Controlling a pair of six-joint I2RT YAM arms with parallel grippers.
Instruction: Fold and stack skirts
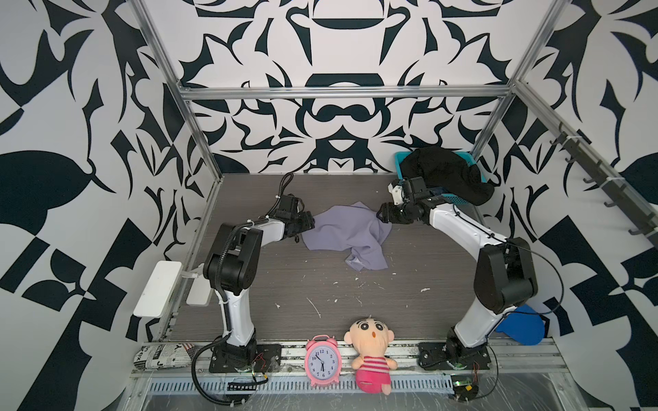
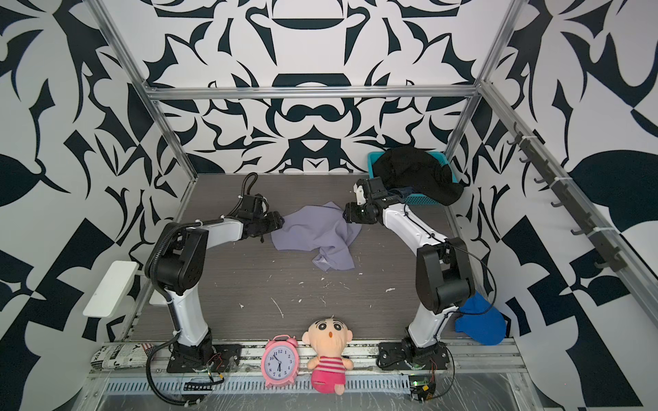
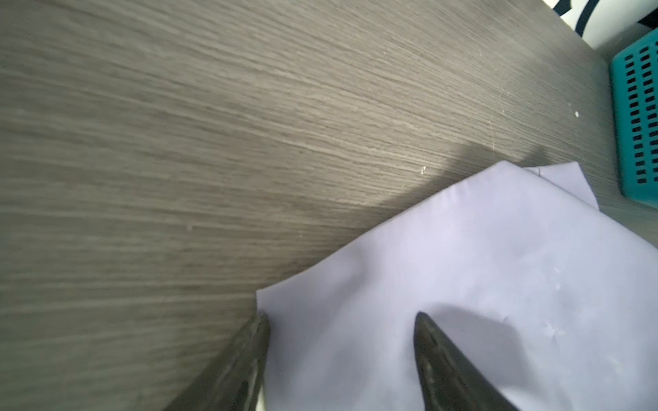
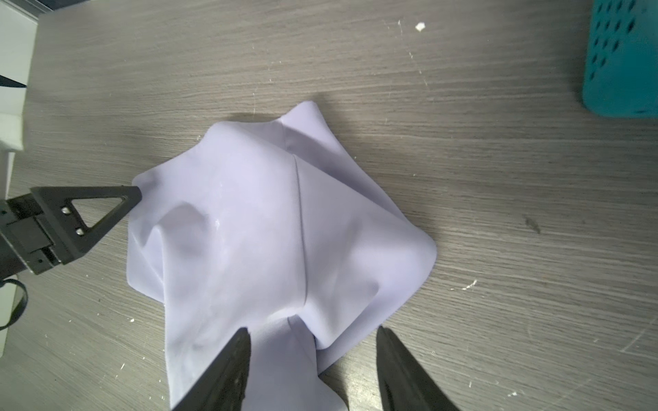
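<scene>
A crumpled lavender skirt (image 1: 346,229) lies in the middle of the table, with folds across it and a loose lobe toward the front. My left gripper is at the skirt's left corner, fingers apart on either side of that edge, low over the cloth. My right gripper hangs above the right part of the skirt with its fingers apart and nothing seen held between them.
A teal basket (image 2: 421,199) heaped with dark cloth (image 2: 414,171) stands at the back right. A pink clock (image 2: 279,359) and a plush doll (image 2: 327,356) sit at the front edge. The table around the skirt is mostly clear.
</scene>
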